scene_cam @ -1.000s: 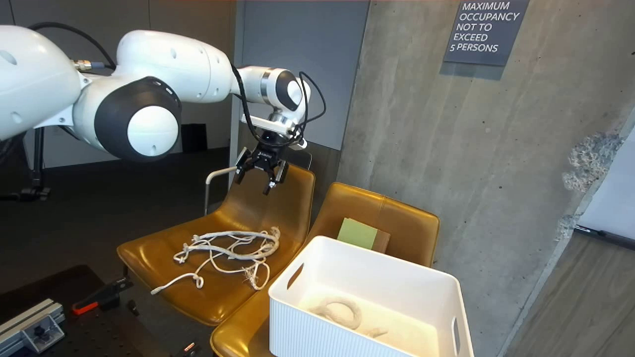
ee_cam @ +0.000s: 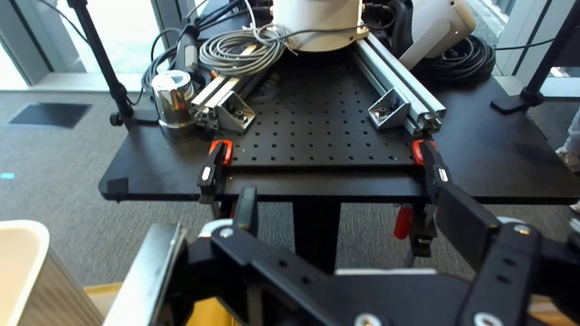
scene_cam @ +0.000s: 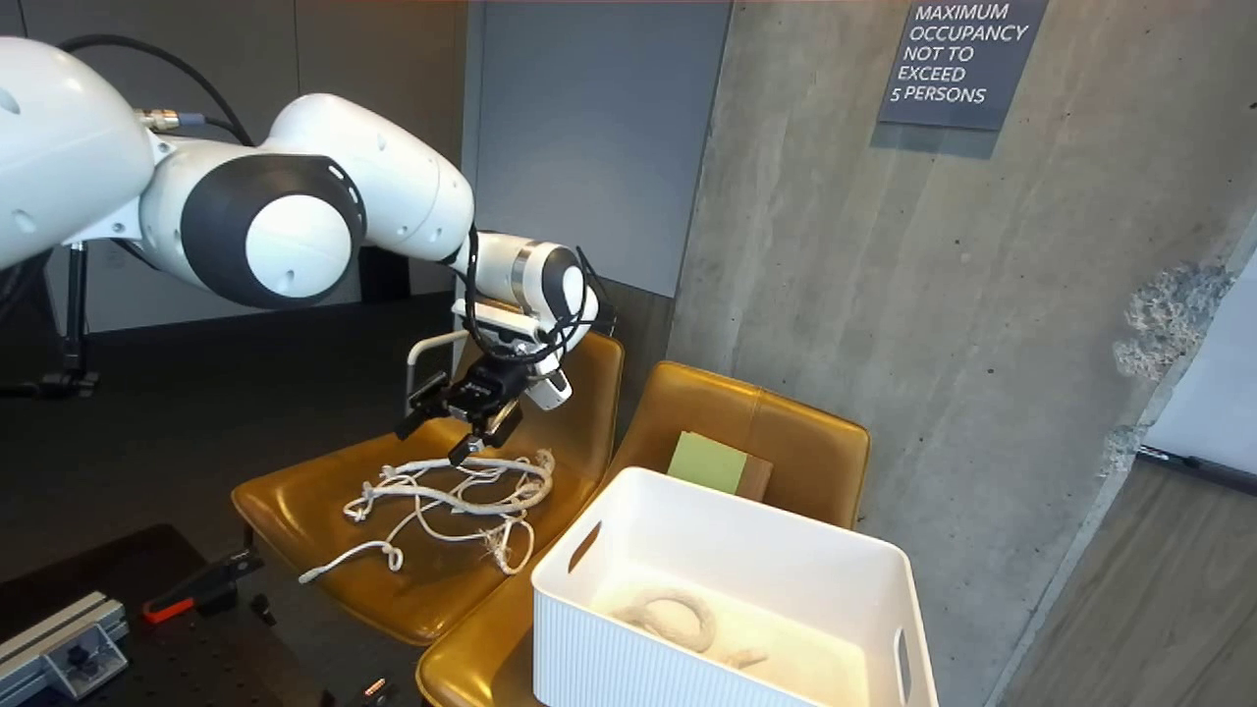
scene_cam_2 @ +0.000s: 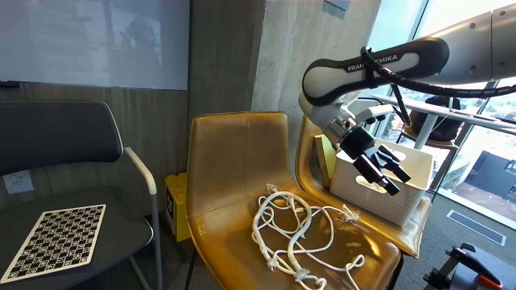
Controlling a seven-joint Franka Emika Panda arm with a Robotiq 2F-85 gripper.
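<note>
A tangle of white rope (scene_cam: 471, 501) lies loose on the seat of a tan leather chair (scene_cam: 283, 483); exterior view 2 shows the rope (scene_cam_2: 296, 241) with frayed ends. My gripper (scene_cam: 432, 441) hangs over the far side of the rope in exterior view 1, fingers spread and nothing between them. In exterior view 2 the gripper (scene_cam_2: 400, 185) appears above the seat's edge, in front of the bin. On the second chair stands a white ribbed bin (scene_cam: 731, 518) with a piece of rope (scene_cam: 678, 619) inside. The wrist view shows the gripper's fingers (ee_cam: 247, 209) wide apart, no rope between them.
A green and brown box (scene_cam: 719, 465) leans behind the bin. A dark chair holding a checkered board (scene_cam_2: 55, 241) stands to one side. The robot's black table (ee_cam: 326, 182) carries clamps, metal rails and cables.
My gripper has come down toward the rope and slightly left in exterior view 1, and is now tilted. The rope and bin have not moved.
</note>
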